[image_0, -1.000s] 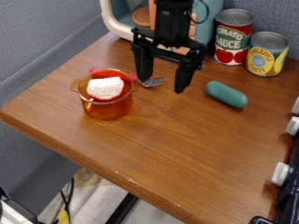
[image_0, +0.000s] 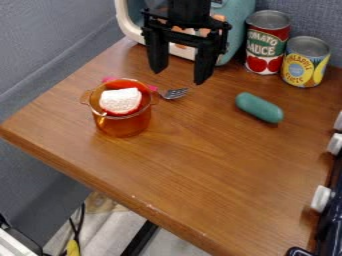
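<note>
My black gripper (image_0: 179, 66) hangs open near the top centre, its two fingers spread, with nothing seen between them. Below and left of it stands an orange pot (image_0: 123, 120) holding a white block (image_0: 120, 99) on red contents. A metal fork (image_0: 175, 93) lies right of the pot, partly hidden by it. A teal cylindrical object (image_0: 259, 107) lies to the right.
A tomato sauce can (image_0: 265, 50) and a yellow can (image_0: 305, 64) stand at the back right, beside a teal appliance (image_0: 234, 20). A dark stove-like unit (image_0: 326, 220) lines the right edge. The wooden table (image_0: 201, 180) is clear in front.
The gripper has moved up and slightly left, away from the tabletop. The objects on the table look unmoved.
</note>
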